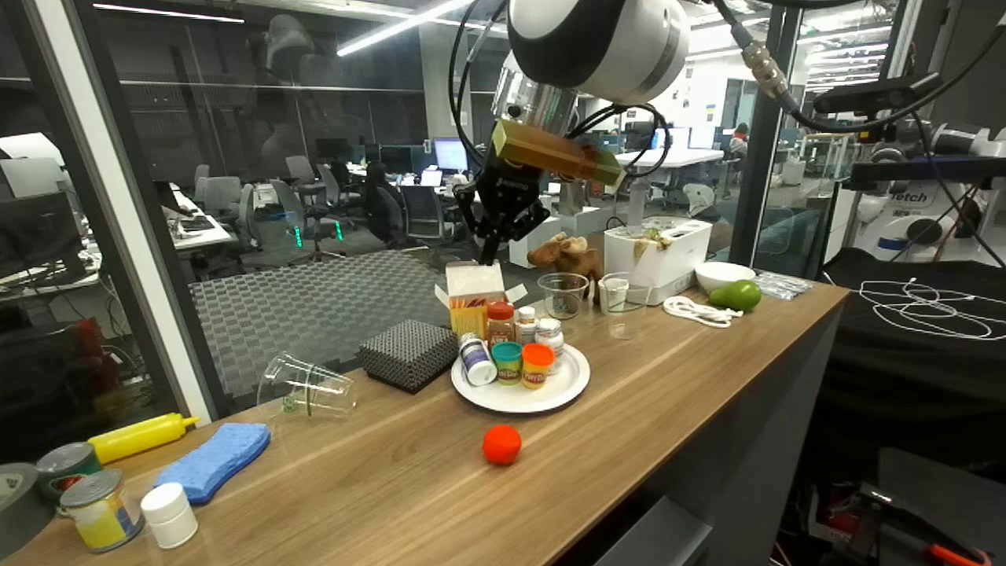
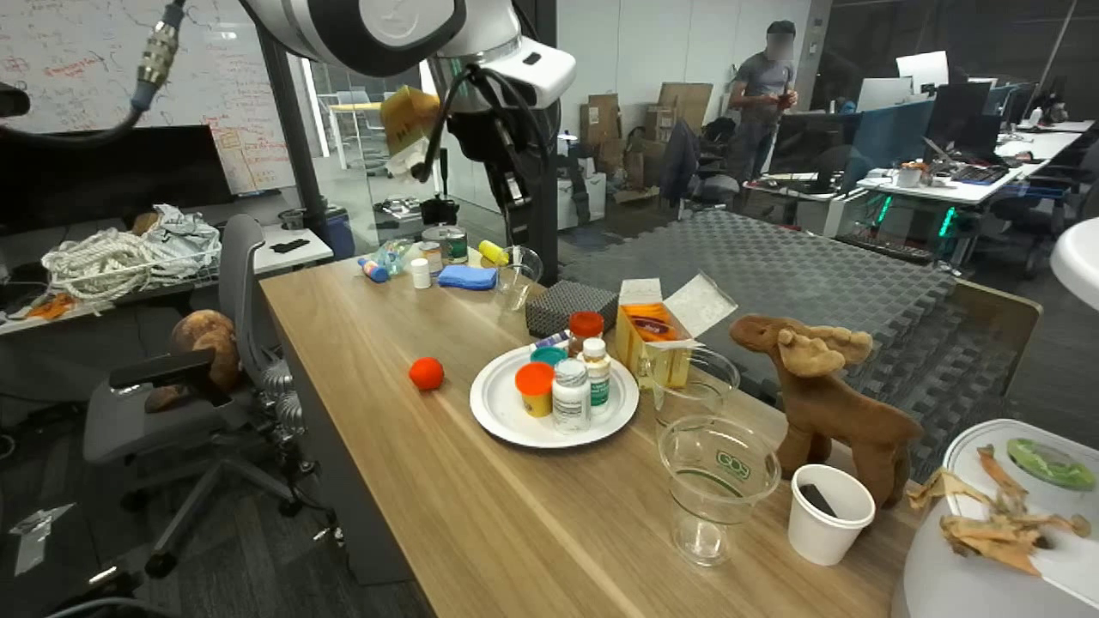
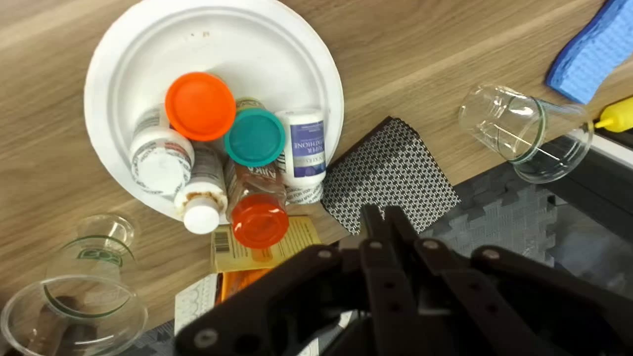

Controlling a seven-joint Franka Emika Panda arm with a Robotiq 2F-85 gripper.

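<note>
My gripper hangs in the air above the back of the counter, near the open yellow box. In the wrist view its two dark fingertips stand close together, and I can make out no object between them. A clear plastic cup lies on its side on the counter, left of the black mesh block and apart from my gripper. The white plate holds several bottles and two tubs, one with an orange lid and one with a teal lid.
A red ball sits in front of the plate. Two clear cups, a white paper cup and a brown plush moose stand beyond the box. A blue sponge and cans are at the far left. The front right counter is clear.
</note>
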